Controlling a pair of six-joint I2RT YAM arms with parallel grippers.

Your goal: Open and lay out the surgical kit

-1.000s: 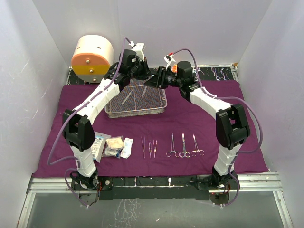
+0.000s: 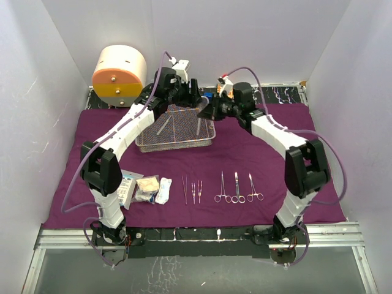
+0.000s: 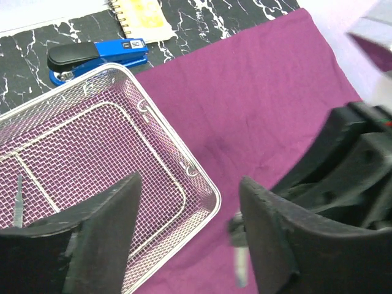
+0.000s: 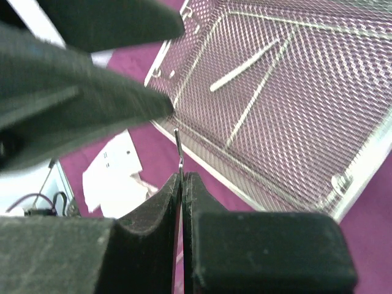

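A slim silver scalpel-like tool point(image 4: 179, 147) is pinched upright between the closed fingers of my right gripper; its lower part point(image 2: 198, 127) shows below those fingers in the top view. My left gripper stands open and empty beside it, its fingers point(image 4: 128, 101) at the upper left of the right wrist view. Both grippers are over the right part of the wire mesh tray point(image 2: 174, 146). A second slim tool point(image 2: 163, 125) lies on the mesh inside the tray, also seen as a pale handle point(image 4: 244, 66) in the right wrist view.
Tweezers point(image 2: 185, 191), scissors point(image 2: 237, 188) and clamps point(image 2: 223, 188) lie in a row on the purple cloth point(image 2: 263, 214) in front. Bagged gauze point(image 2: 147, 185) lies front left. A blue stapler point(image 3: 122, 49) sits behind the tray. Cloth right of the tray is bare.
The left fingers have parted from the tool, and the right fingers have closed on it. The right gripper has shifted slightly right with the tool, which is now out of the left gripper.
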